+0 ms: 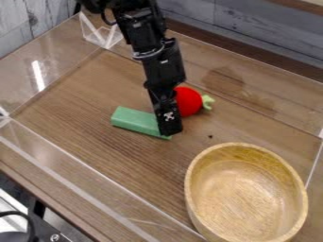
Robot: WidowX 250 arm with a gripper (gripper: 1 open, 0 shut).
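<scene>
My black gripper [167, 121] reaches down to the wooden table, its tip over the right end of a green block [134, 120]. A red vegetable, perhaps a pepper or tomato [188, 98], with a pale green tip lies just behind and right of the gripper, partly hidden by it. The gripper looks open; whether its fingers touch the block cannot be told.
A large tan bowl [246, 154] fills the front right of the table. A clear plastic piece [101, 28] stands at the back left. A cable lies at the front left corner. The left and middle front of the table are otherwise bare.
</scene>
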